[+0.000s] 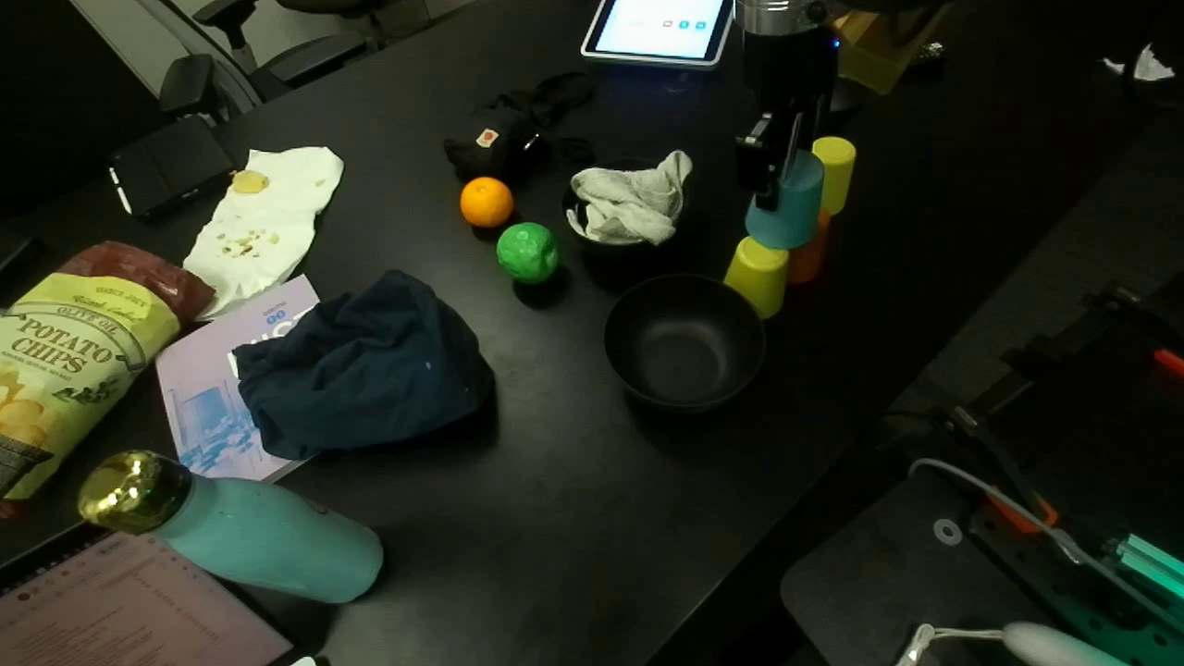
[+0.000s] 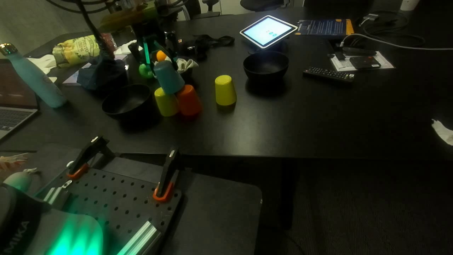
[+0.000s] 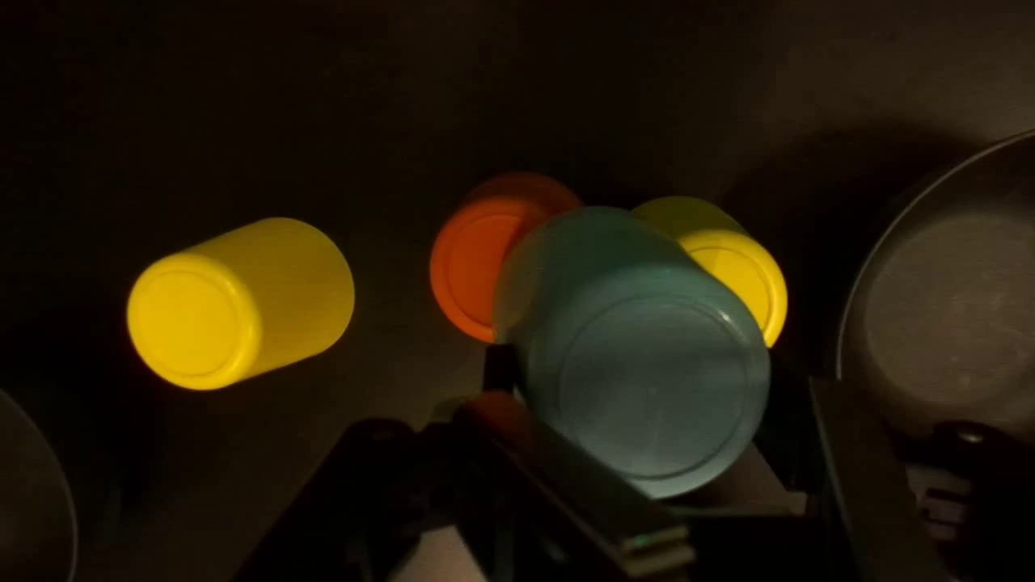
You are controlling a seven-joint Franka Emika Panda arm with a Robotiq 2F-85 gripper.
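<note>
My gripper is shut on an upside-down blue cup point(image 3: 660, 388), which fills the space between its fingers in the wrist view. Behind and below the blue cup stand an orange cup point(image 2: 189, 100) and a yellow cup point(image 2: 166, 102), side by side and upside down. In exterior view 2 the blue cup point(image 2: 168, 77) tilts over the tops of these two; whether it touches them I cannot tell. A second yellow cup point(image 2: 225, 90) stands apart, to the right of the orange one in that view.
An empty black bowl point(image 1: 685, 353) sits close to the nearer yellow cup. Another bowl point(image 1: 582, 222) holds a grey cloth point(image 1: 632, 198), and a third black bowl point(image 2: 266, 68) stands near the tablet point(image 2: 268, 32). Bare table lies around the lone yellow cup.
</note>
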